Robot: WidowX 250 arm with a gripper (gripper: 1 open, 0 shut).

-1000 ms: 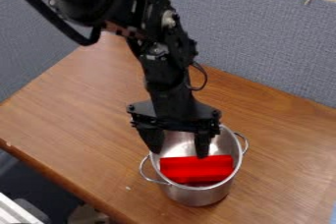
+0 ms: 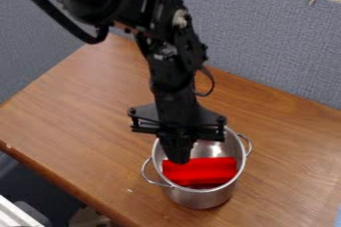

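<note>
A steel pot [image 2: 200,196] with wire handles stands near the front right of the wooden table. A red cylindrical object [image 2: 200,172] lies inside it. The black gripper [image 2: 178,153] hangs over the pot just above the red object, its fingers looking close together with nothing visible between them. Whether the fingertips touch the red object cannot be told.
The wooden table [image 2: 74,112] is clear to the left and right of the pot. Grey padded walls [image 2: 273,52] bound the table at the back and left. A white item sits at the lower left edge.
The gripper's fingers have drawn closer together, and the gripper has shifted slightly. The pot and red object look unmoved.
</note>
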